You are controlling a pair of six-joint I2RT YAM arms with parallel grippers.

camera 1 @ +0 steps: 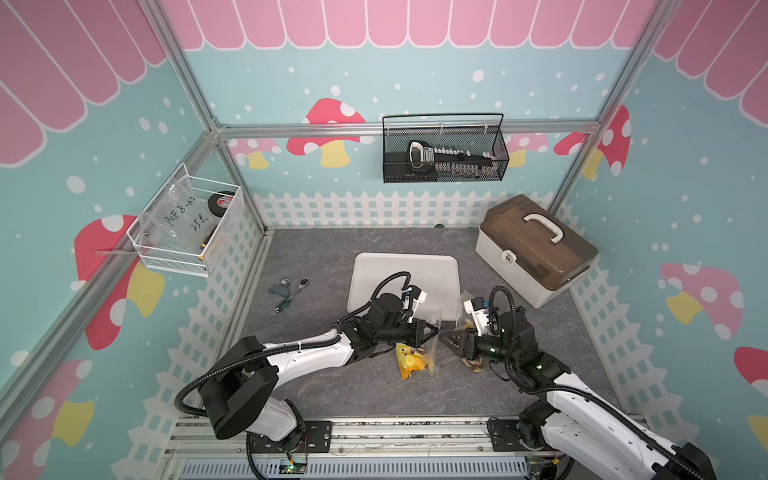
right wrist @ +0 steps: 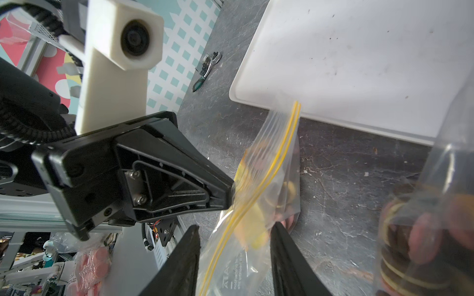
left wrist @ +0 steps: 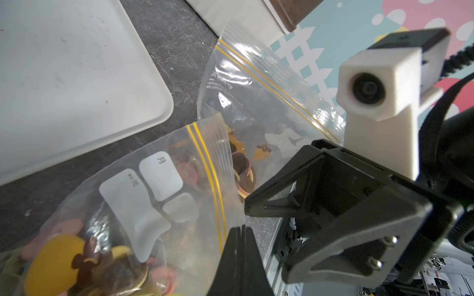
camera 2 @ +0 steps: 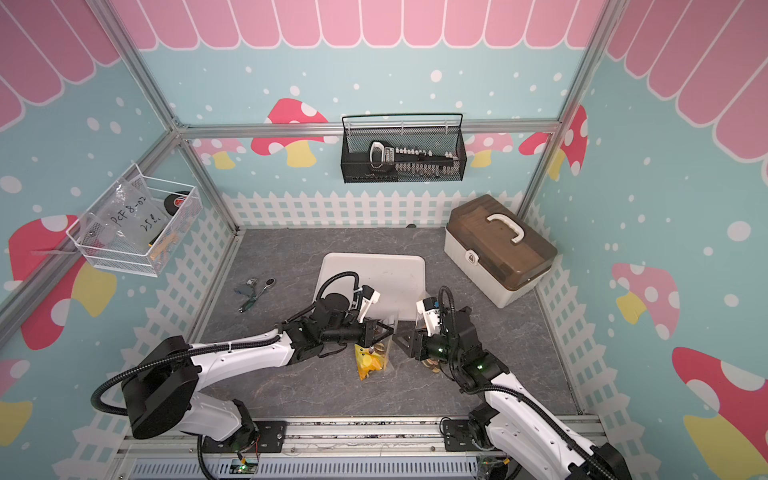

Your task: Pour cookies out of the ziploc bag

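Observation:
A clear ziploc bag of cookies with a yellow zip strip stands in front of the tray, between my arms. My left gripper is shut, its tips against the bag beside the strip; whether film is pinched there, I cannot tell. From the other side my right gripper faces it, fingers part open, with the bag's zip edge showing between the fingers. In the left wrist view, a second cookie bag stands behind the right gripper. Its blurred cookies appear at the right wrist view's edge.
The empty white tray lies just behind the bags. A brown-lidded toolbox stands at the back right, and hand tools lie on the left. The front left of the table is clear.

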